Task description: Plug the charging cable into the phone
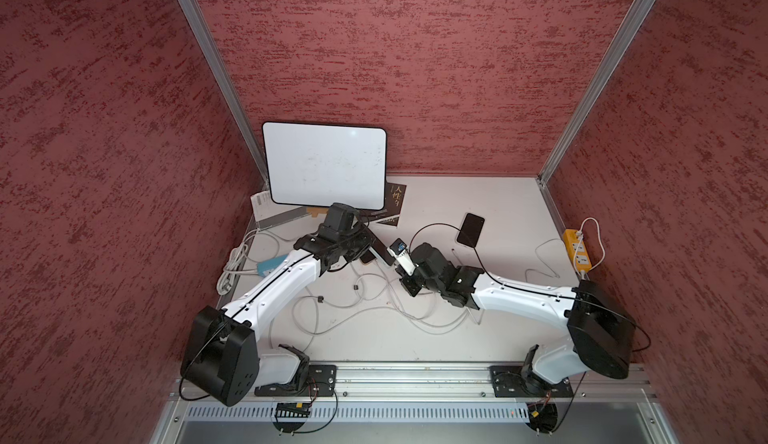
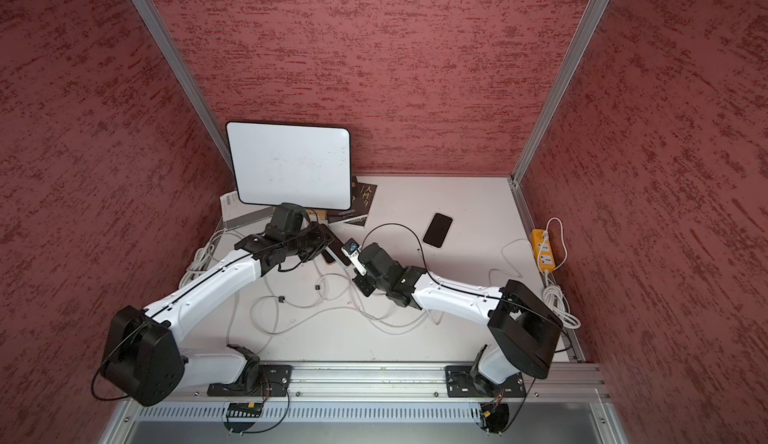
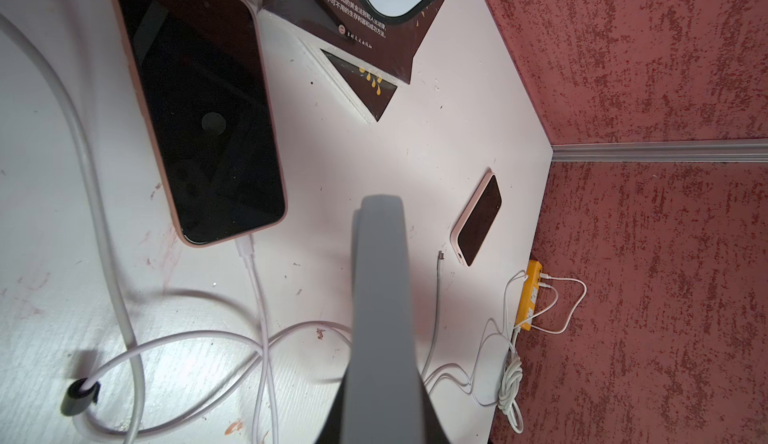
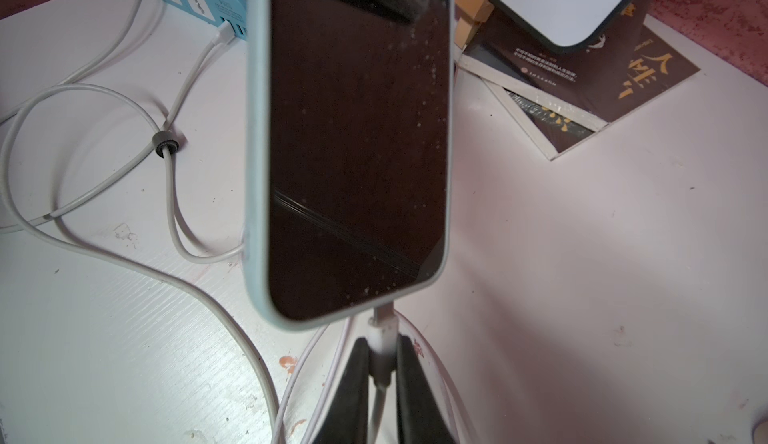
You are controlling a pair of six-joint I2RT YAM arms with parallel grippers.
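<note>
A phone in a pale case [image 4: 360,147] hangs above the table, screen toward the right wrist view. My left gripper [image 1: 368,240] is shut on its upper part; in the left wrist view the phone [image 3: 380,308] appears edge-on and hides most of the fingers. Below it, my right gripper is shut on the white plug of the charging cable [image 4: 382,336]. The plug's tip meets the phone's bottom edge, right of its middle, roughly in line with the phone. How deep the tip sits in the port cannot be told.
A pink-cased phone [image 3: 208,115] lies on the table with a white cable at its lower end. Another phone [image 1: 470,230] lies at right. Loose cables [image 1: 376,308] cover the front middle. Books [image 4: 576,75] and a whiteboard [image 1: 324,163] stand behind; a yellow power strip [image 1: 576,250] is far right.
</note>
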